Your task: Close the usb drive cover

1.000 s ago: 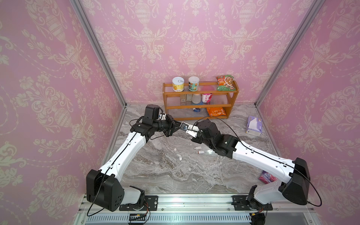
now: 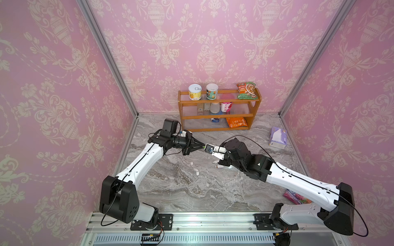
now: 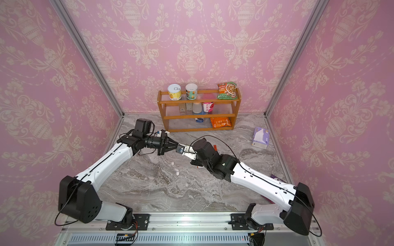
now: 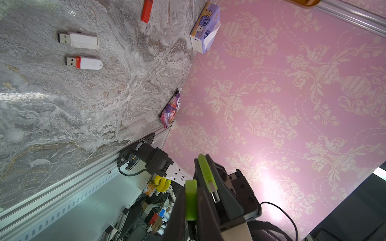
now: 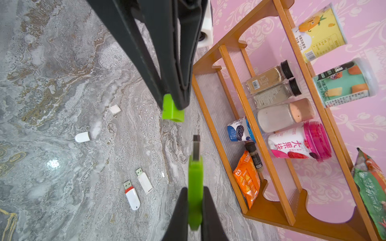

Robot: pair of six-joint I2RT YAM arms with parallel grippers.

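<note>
A green USB drive [image 5: 195, 192] with a grey metal plug [image 5: 196, 147] is clamped in my right gripper, which is shut on it. My left gripper is shut on a small green cover [image 5: 173, 114], its end facing the plug side. Plug and cover are apart in the right wrist view, the cover up and left of the plug tip. From the left wrist, the cover [image 4: 191, 200] stands beside the drive [image 4: 207, 172] and its plug [image 4: 216, 196]. Both grippers are in the air above the table, tips nearly meeting in the top left view.
On the table lie a white USB drive [image 5: 144, 182], a red-white one [image 5: 131, 196], two loose white caps [image 5: 82, 137] and a red piece [image 4: 146, 10]. A wooden shelf [image 2: 221, 130] with goods stands behind. A tissue box [image 2: 278, 138] is at right. The front table is clear.
Both arms have shifted together to the right and toward the front in the top left view. The gripper tips remain close together.
</note>
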